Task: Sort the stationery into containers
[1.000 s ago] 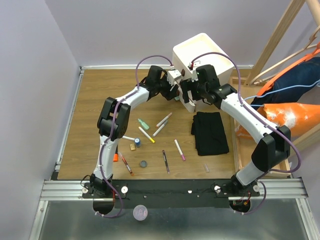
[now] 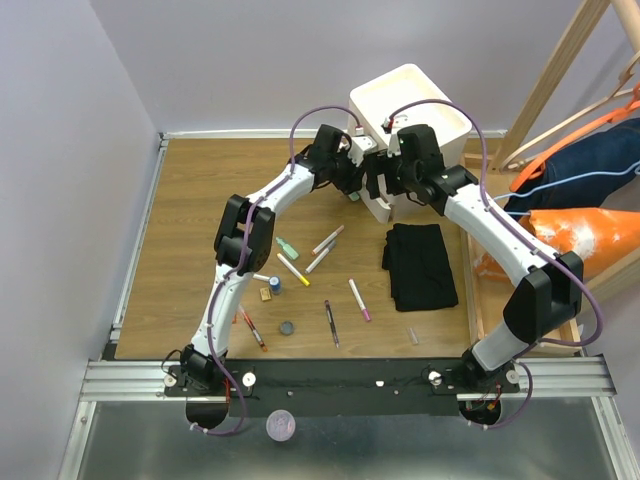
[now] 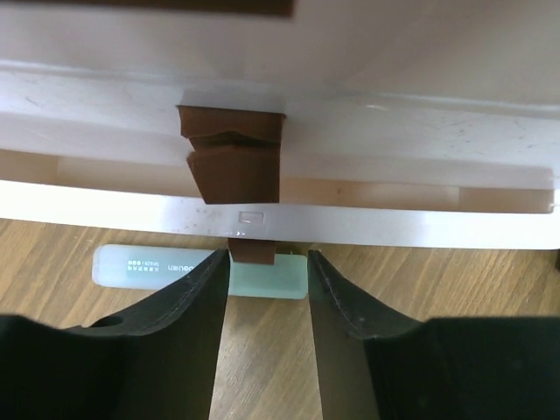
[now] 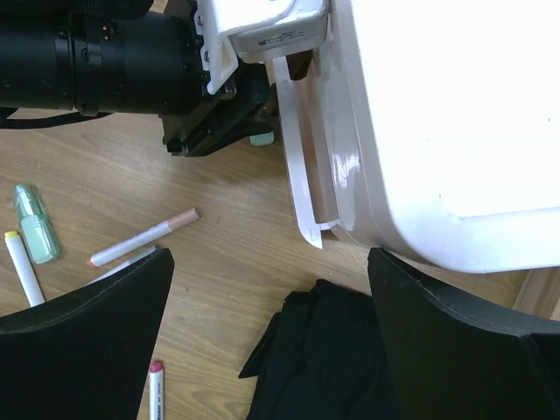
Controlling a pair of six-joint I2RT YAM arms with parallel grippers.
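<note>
The white drawer unit [image 2: 410, 90] stands at the back right, its drawer [image 3: 394, 226] slightly out with a brown pull tab [image 3: 252, 252] over its front. My left gripper is at the drawer front, fingers apart on either side of the tab. A pale green tube [image 3: 144, 267] lies on the table below it. Beside the unit, my right gripper is open and empty. Markers [image 2: 293, 270], a green bottle [image 2: 287, 246], a black pen [image 2: 331, 324], a red pen [image 2: 252, 328] and a blue jar [image 2: 275, 285] lie loose on the table.
A folded black cloth [image 2: 420, 268] lies in front of the unit. To the right is a wooden frame [image 2: 552, 80] with an orange bag [image 2: 590, 240]. A small grey disc [image 2: 286, 328] rests near the front edge. The left part of the table is clear.
My left arm has moved right, its gripper closer against the drawer front. The drawer unit has shifted very slightly right. The right arm has barely moved, and the loose stationery lies unchanged.
</note>
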